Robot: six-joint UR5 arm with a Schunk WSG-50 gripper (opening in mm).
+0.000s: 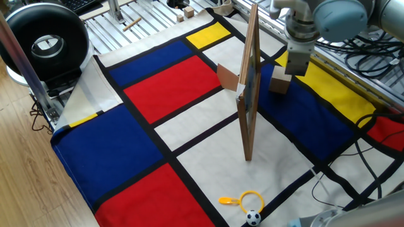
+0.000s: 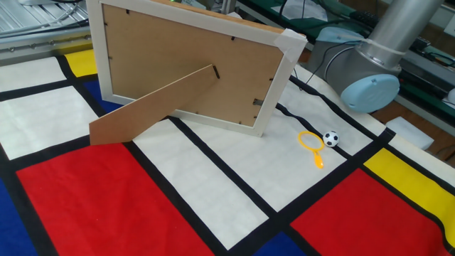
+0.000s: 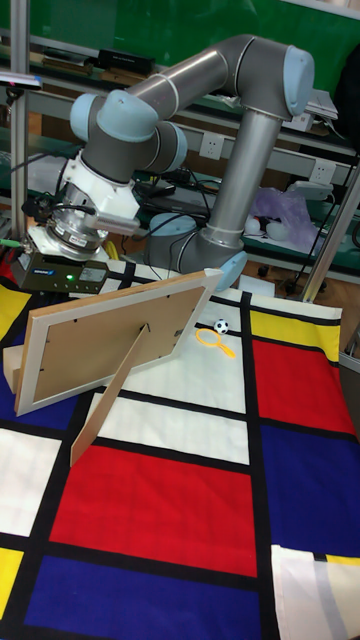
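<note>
A picture frame [image 1: 250,88] stands upright on the patterned cloth, its brown back and slanted prop leg [image 2: 153,107] showing in the second exterior view. Behind it, on the blue patch, is a wooden block [image 1: 279,82]; the third view shows only part of this block [image 3: 13,368] at the frame's left side. My gripper [image 1: 297,70] hangs just behind the block in the first view, on the far side of the frame. Its fingers cannot be made out, nor whether anything is between them. A yellow magnifier-like ring [image 2: 311,141] lies beside a small football [image 2: 331,139].
A black ring-shaped object [image 1: 45,44] stands at the left edge in the first view. Two small wooden cubes [image 1: 189,12] lie on the slatted metal surface at the back. Cables [image 1: 361,145] run along the right side. The red and blue patches before the frame are clear.
</note>
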